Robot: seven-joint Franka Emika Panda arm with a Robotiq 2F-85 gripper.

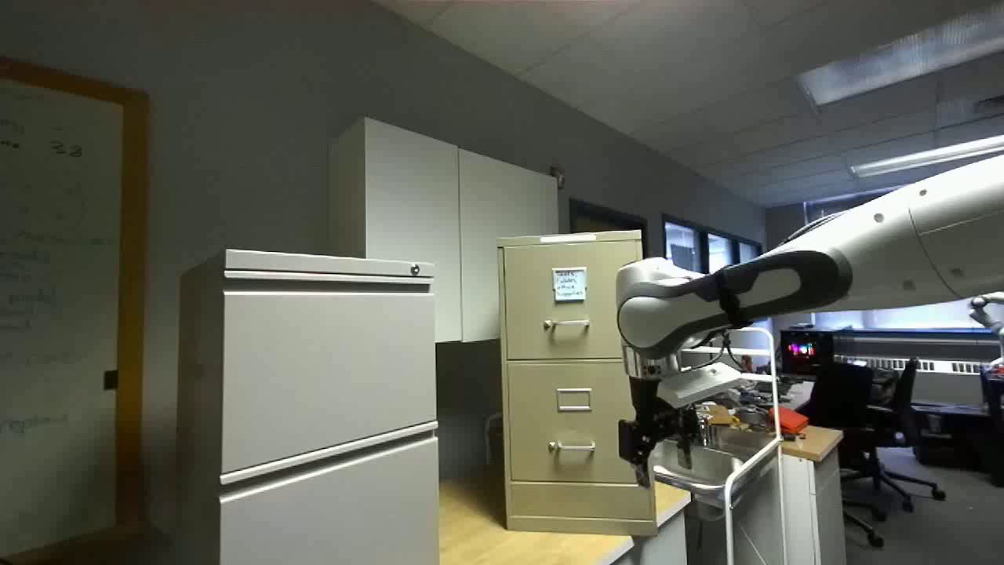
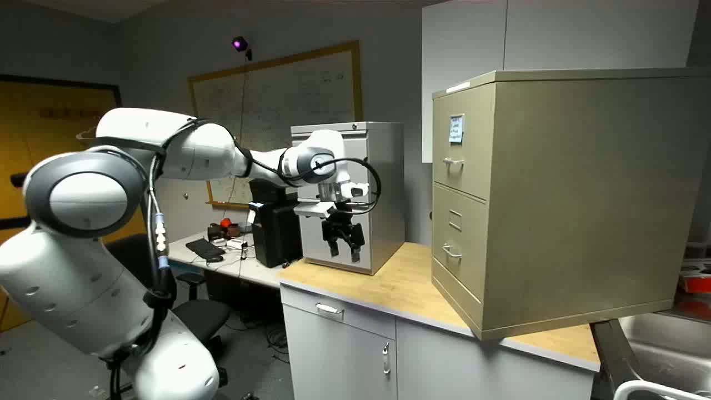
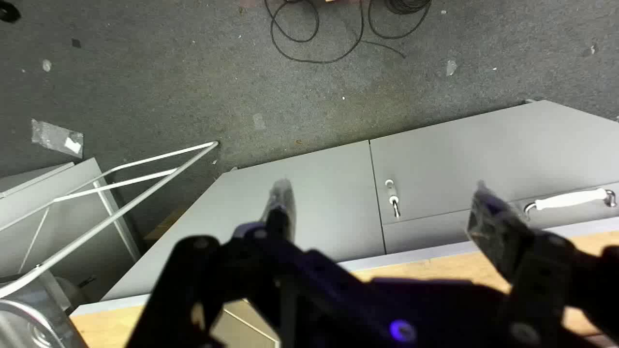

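With its fingers wide apart, my gripper points down and holds nothing. In the second exterior view, the gripper [image 2: 346, 256] hangs in front of the grey filing cabinet [image 2: 388, 193], left of the tan filing cabinet [image 2: 580, 200]. The first exterior view has the gripper [image 1: 666, 471] overlapping the right edge of the tan cabinet [image 1: 574, 414]. Two drawers with pale handles [image 1: 571, 446] show on that cabinet, both closed. A blue-white label [image 1: 569, 283] is on its upper drawer.
Both cabinets stand on a wooden counter [image 2: 373, 283] with grey doors below. A sink [image 2: 666, 346] and white metal frame [image 1: 777, 405] lie beyond the tan cabinet. In the wrist view, cables [image 3: 325, 61] lie on the open floor [image 3: 174, 75].
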